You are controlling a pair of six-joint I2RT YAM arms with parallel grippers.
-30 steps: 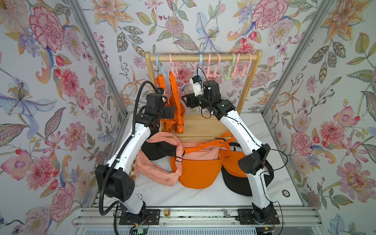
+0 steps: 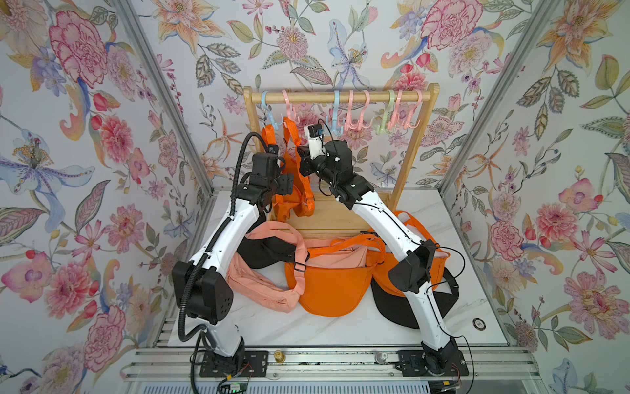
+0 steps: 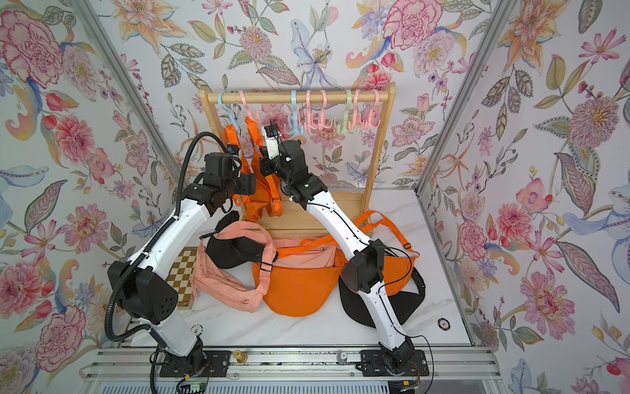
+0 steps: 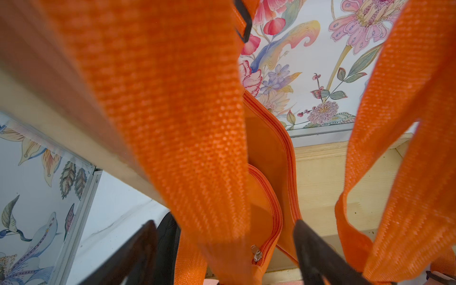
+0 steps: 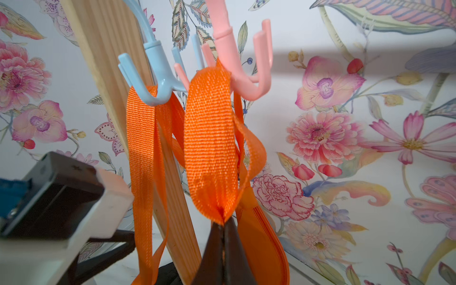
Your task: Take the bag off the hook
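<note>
An orange bag [image 2: 292,200] hangs at the rack's left end, its straps looped over a blue hook [image 5: 159,71] and a pink hook [image 5: 237,61]. In the right wrist view my right gripper is shut on the orange strap [image 5: 211,142] of the pink hook, bunching it just below the loop. That loop still sits on the pink hook. My left gripper is part open around the other strap [image 4: 190,166], which runs between its blurred fingers; whether they touch it cannot be told.
Several empty hooks [image 2: 351,111] hang further right on the wooden bar [image 2: 315,97]. A rack post [image 5: 114,85] stands close by the left strap. Below lie a pink bag [image 2: 262,295], an orange bag [image 2: 334,289] and a black-and-orange bag [image 2: 393,302].
My right gripper has moved left to the strap on the pink hook and pinches it now. The left arm has shifted slightly, and the hanging bag's lower part sits a little higher and further right.
</note>
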